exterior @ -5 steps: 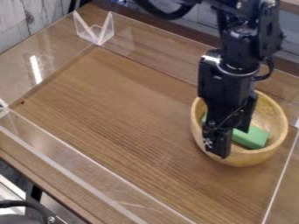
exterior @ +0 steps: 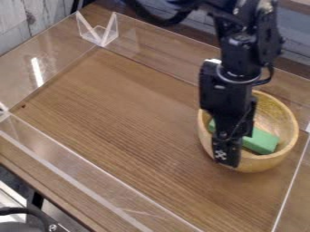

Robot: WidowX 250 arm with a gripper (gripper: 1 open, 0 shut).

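My black gripper (exterior: 224, 136) hangs over the round light-wood bowl (exterior: 256, 161) at the right of the camera view, its fingers open and reaching down at the bowl's left part. A green block (exterior: 260, 140) lies in the bowl, partly hidden behind the fingers. Whether a finger touches the block is unclear.
The wooden tabletop (exterior: 109, 118) is clear to the left and in front of the bowl. A clear plastic stand (exterior: 98, 27) is at the back left. Transparent rims line the table's edges.
The bowl and block look nearly unmoved.
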